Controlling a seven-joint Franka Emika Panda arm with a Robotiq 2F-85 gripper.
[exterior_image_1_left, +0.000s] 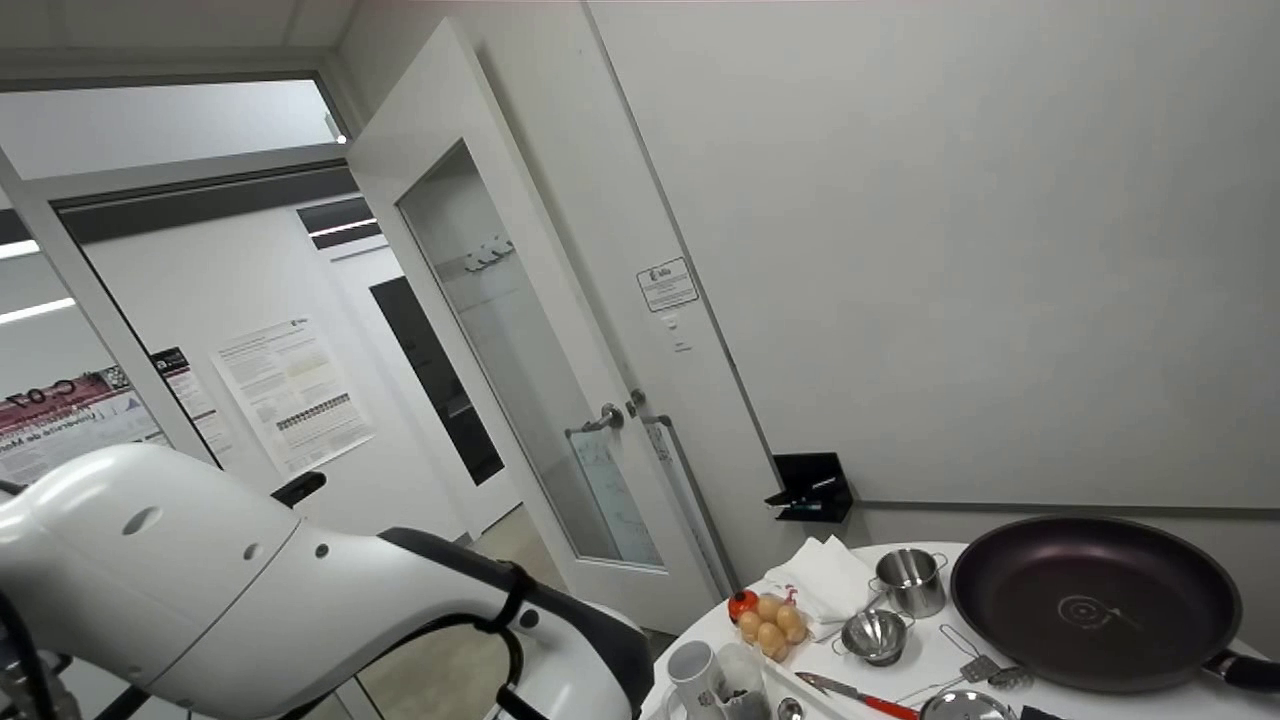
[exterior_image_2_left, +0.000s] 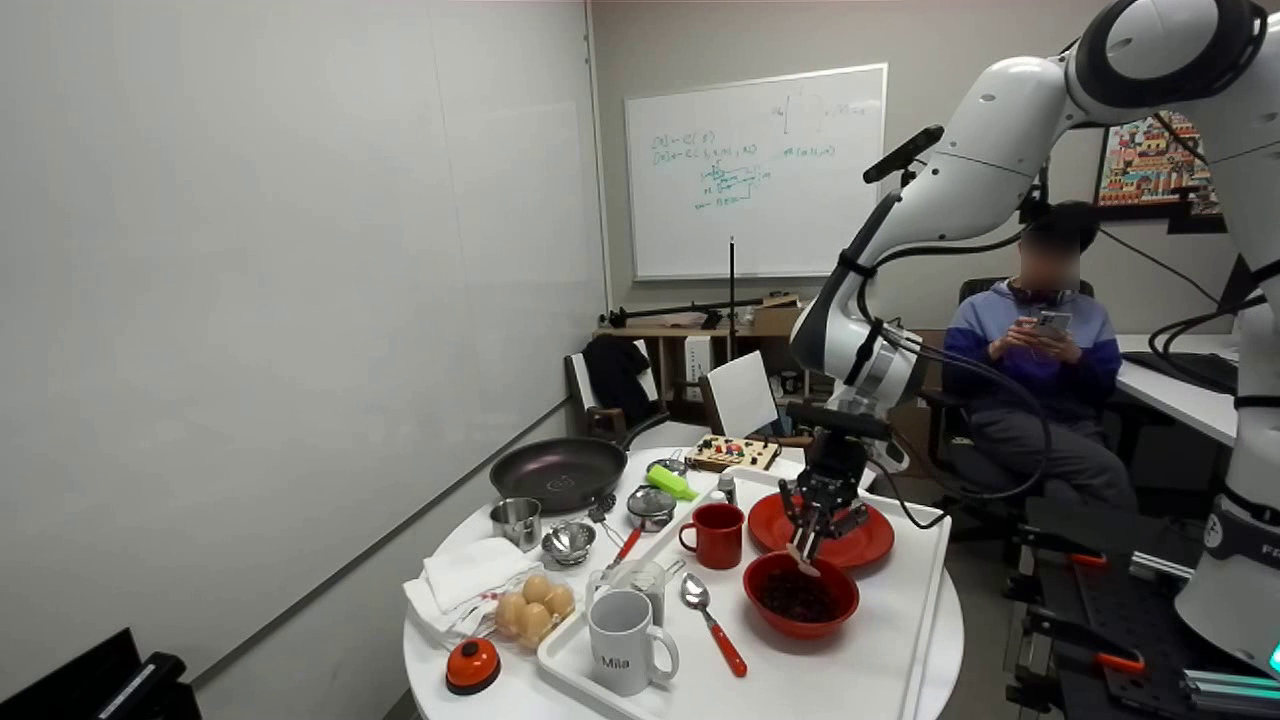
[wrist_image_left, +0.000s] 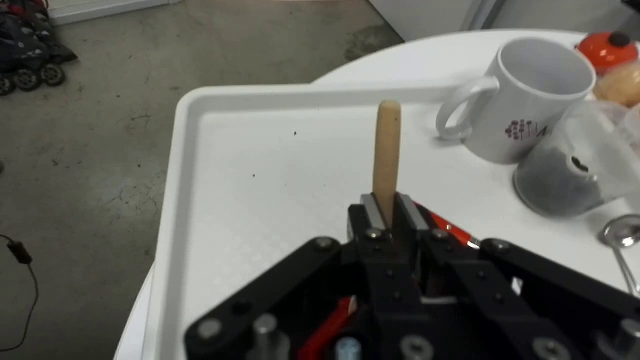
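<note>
In the wrist view my gripper is shut on a light wooden utensil, whose rounded end sticks out past the fingertips. Exterior view 2 has the gripper pointing down over a red bowl with dark contents. A pale tip of the wooden utensil is at the bowl's opening; whether it touches the contents, I cannot tell. Behind the bowl lies a red plate, partly covered by the gripper. Exterior view 1 shows only the arm, with the gripper out of sight.
The bowl stands on a white tray with a red mug, a white mug and a red-handled spoon. Eggs, a frying pan and metal cups lie beyond. The tray's front right is bare.
</note>
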